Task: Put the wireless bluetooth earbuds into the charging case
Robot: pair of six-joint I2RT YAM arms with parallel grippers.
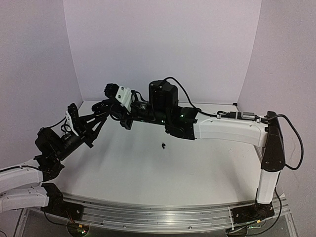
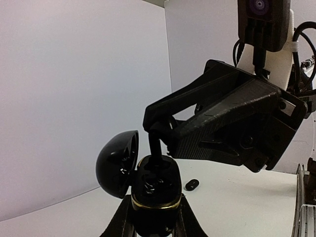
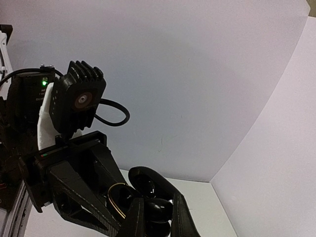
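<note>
A glossy black charging case (image 2: 155, 190) with a gold band stands clear of the table, held by my left gripper. Its rounded lid (image 2: 114, 165) is swung open to the left in the left wrist view. My right gripper comes down from the right, fingertips at the case's mouth. In the right wrist view, a shiny black rounded surface (image 3: 159, 210) shows between the right fingers; whether it is an earbud or the case's inside, I cannot tell. One black earbud (image 2: 192, 184) lies on the table (image 1: 197, 168).
The grippers meet above the table's left part, and the right arm (image 1: 227, 129) spans the table from the right. Apart from the single earbud near the middle, the white tabletop is bare. Pale walls stand behind and at both sides.
</note>
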